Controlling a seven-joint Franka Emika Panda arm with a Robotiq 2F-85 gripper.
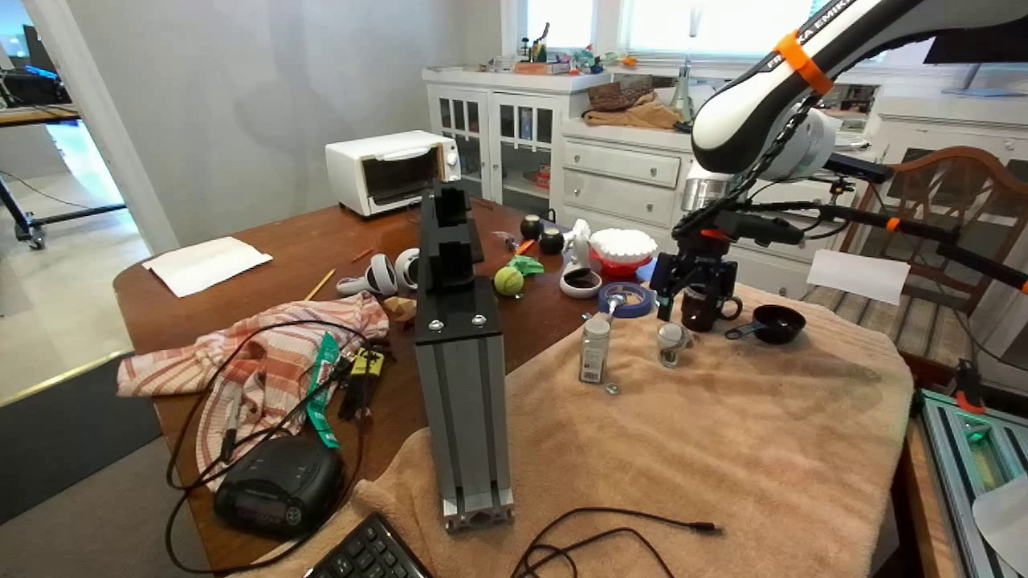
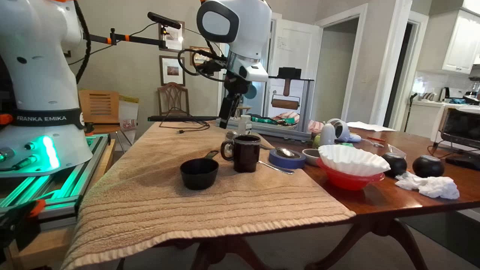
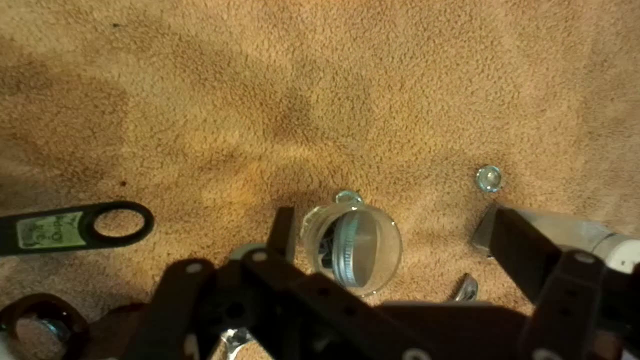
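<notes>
My gripper is open, its fingers (image 3: 517,252) wide apart with nothing held. In the wrist view, a small clear glass jar (image 3: 387,255) lies between the fingers' lines, nearer the left one; a grey disc and something dark show through its glass. In exterior view 1 the gripper (image 1: 695,300) hangs above and behind this jar (image 1: 670,347), in front of the dark mug (image 1: 699,313). A clear bottle with a white cap (image 1: 594,348) stands left of the jar. The black measuring cup (image 2: 199,174) rests near the mug (image 2: 246,155), handle pointing away in exterior view 2.
Small glass beads lie on the tan towel, one (image 3: 489,179) near the bottle. Blue tape (image 1: 624,299), a red bowl with white paper liner (image 2: 351,171) and a spoon (image 2: 275,168) sit behind. A tall grey metal frame (image 1: 467,414) stands left. The towel's (image 1: 752,443) front is mostly clear.
</notes>
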